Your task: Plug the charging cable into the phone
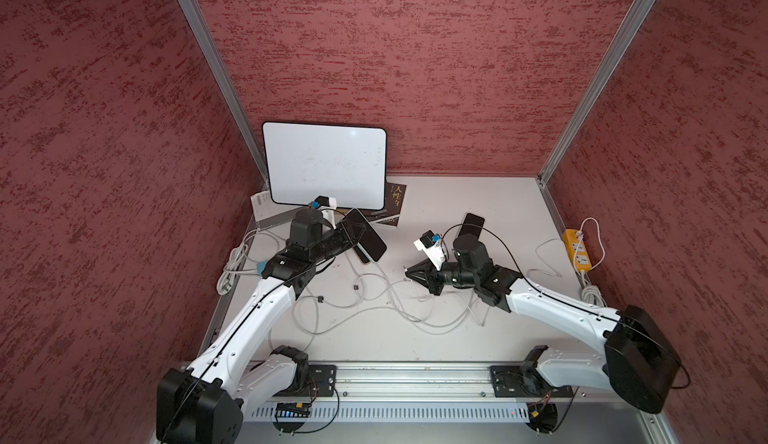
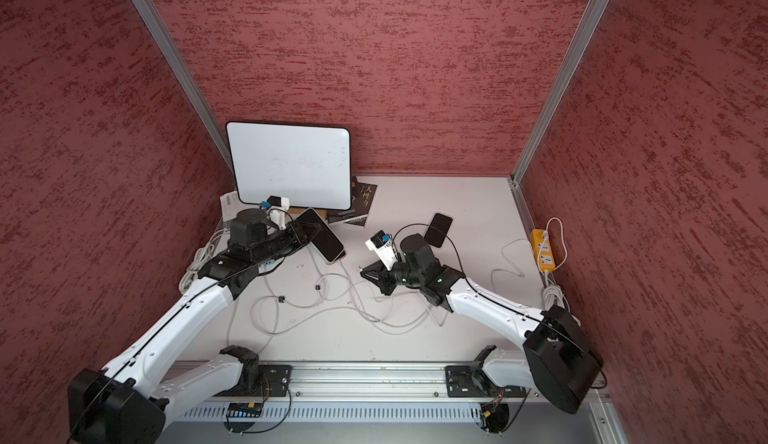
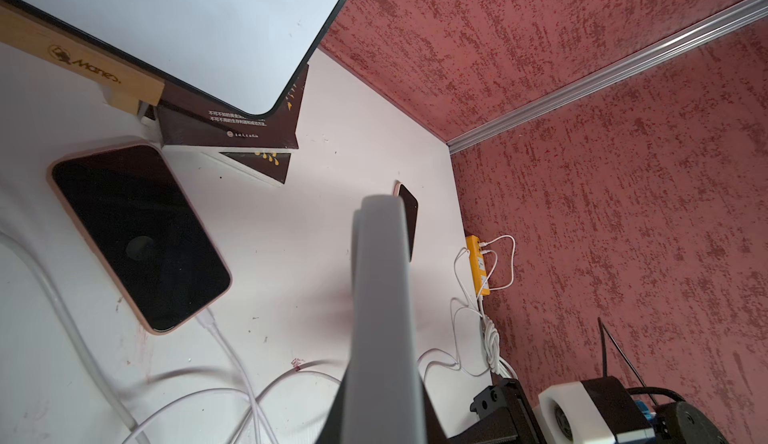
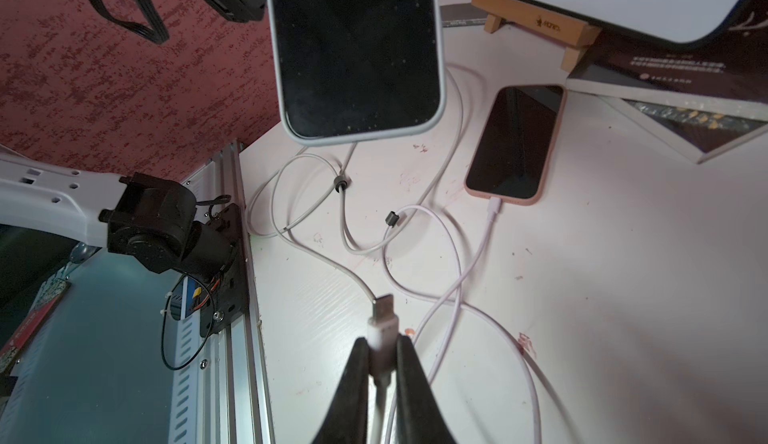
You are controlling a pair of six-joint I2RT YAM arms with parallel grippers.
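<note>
A phone (image 1: pixel 369 238) with a black screen and pale frame hangs above the table on the left, my left gripper (image 1: pixel 352 232) shut on it. In the left wrist view that phone (image 3: pixel 382 316) appears edge-on, as a grey slab. The right wrist view shows its screen (image 4: pixel 360 51), with the lower edge facing my right side. My right gripper is shut on a white cable plug (image 4: pixel 382 336), whose metal tip points up and away from the fingers. Clear space separates the tip from the phone's lower edge. The phone's port cannot be made out.
A pink-edged phone (image 4: pixel 516 143) lies on the table with a cable plugged in. Another phone (image 1: pixel 472 224) lies farther right. Loose cables (image 1: pixel 400 308) cross the front middle. A whiteboard (image 1: pixel 324 163), books (image 1: pixel 393 203) and a yellow power strip (image 1: pixel 577 250) stand around the edges.
</note>
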